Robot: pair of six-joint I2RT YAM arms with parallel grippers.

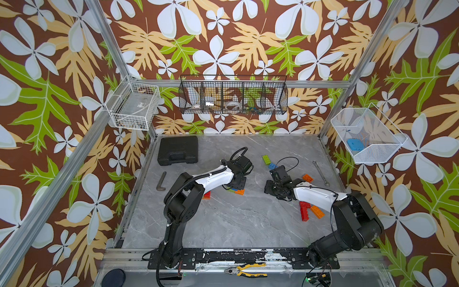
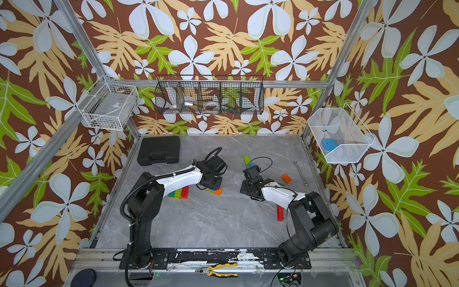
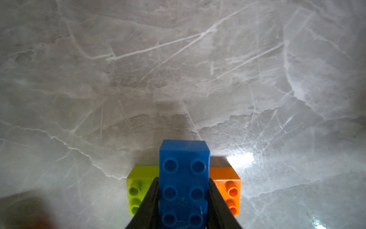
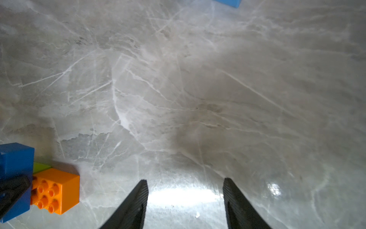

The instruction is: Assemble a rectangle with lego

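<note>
In the left wrist view, a blue brick (image 3: 183,181) covers the middle of a lime brick (image 3: 138,189) and an orange brick (image 3: 228,189), whose studded ends show on either side. Whether it rests on them or hangs just above cannot be told. The fingers of my left gripper stand close along both sides of the blue brick; I cannot tell whether they press on it. My right gripper is open over bare table, with nothing between its fingers. At the left edge of the right wrist view, the blue brick (image 4: 17,164) stands taller than the orange brick (image 4: 57,190).
Left of these, red and lime bricks (image 2: 181,192) lie beneath the left arm. Red (image 1: 304,211) and orange bricks (image 1: 316,211) lie near the right arm. A lime brick (image 1: 266,159) is farther back, close to a light blue one (image 1: 272,166). The front middle is clear.
</note>
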